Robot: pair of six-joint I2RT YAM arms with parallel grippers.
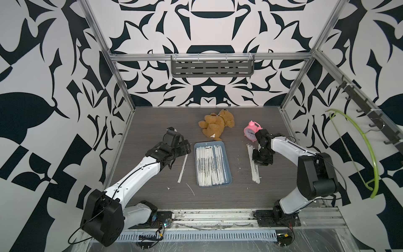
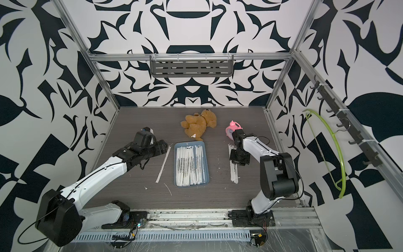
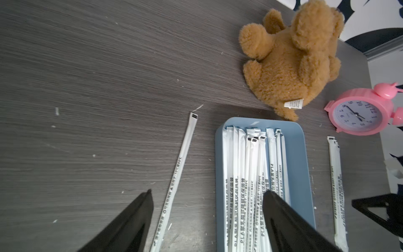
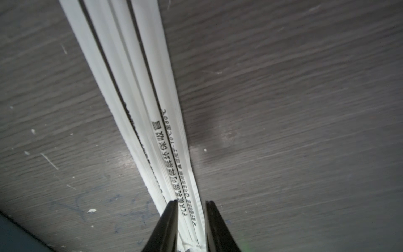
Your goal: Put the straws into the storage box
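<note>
A pale blue storage box (image 1: pixel 228 168) holds many white wrapped straws (image 3: pixel 237 176). One straw (image 3: pixel 177 172) lies left of the box on the table (image 3: pixel 105 84). Several more straws (image 4: pixel 138 105) lie bunched to the right of the box. My left gripper hangs open over the table near the single straw, nothing between its fingers. My right gripper is low over the right bunch, its fingertips a short way apart around part of it in the right wrist view; whether they touch the straws is unclear.
A brown plush toy (image 1: pixel 214 124) lies behind the box. A pink alarm clock (image 3: pixel 356 111) stands at the back right, close to my right arm. The table's left and back-left parts are mostly clear.
</note>
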